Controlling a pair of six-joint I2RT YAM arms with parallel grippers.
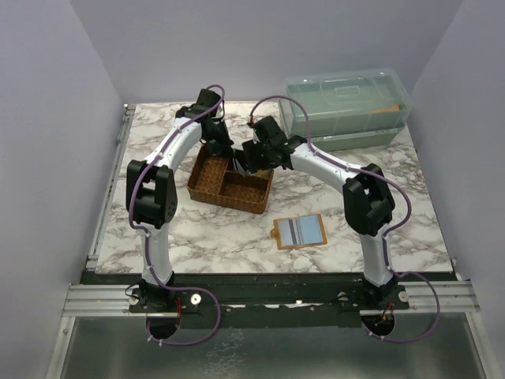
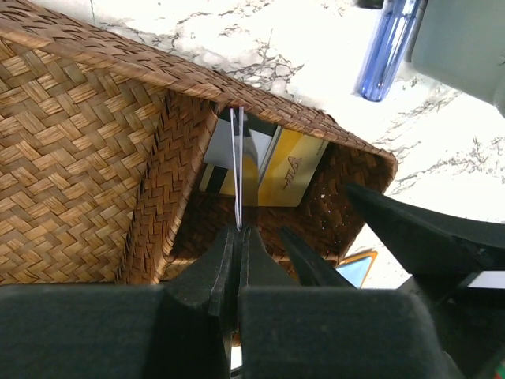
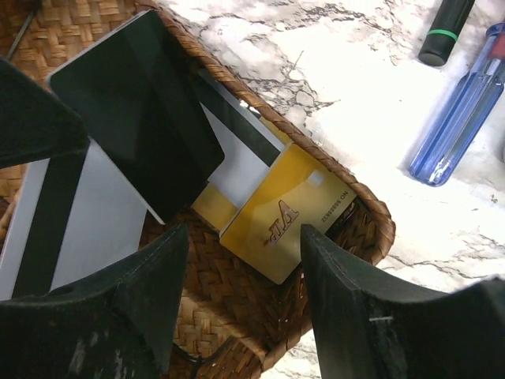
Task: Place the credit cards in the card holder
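Observation:
Thin pale edges of cards (image 2: 238, 170) stand upright at the tips of my left gripper, which is shut on them. From the right wrist view these cards show as a white one with a black stripe (image 3: 102, 205) and a dark one (image 3: 142, 110). In the basket's compartment lie a yellow card (image 3: 288, 213) and, beside it, a silver striped card (image 3: 241, 158). My right gripper is open just above the yellow card, nothing between its fingers. A flat, wood-framed piece with a pale blue panel (image 1: 300, 231), possibly the card holder, lies front right.
The woven basket (image 1: 211, 199) has several compartments; both grippers are above it. A green-tinted clear box (image 1: 347, 99) stands back right. A blue transparent tube (image 3: 458, 126) lies beyond the basket. Marble table (image 1: 213, 245) is clear in front on the left.

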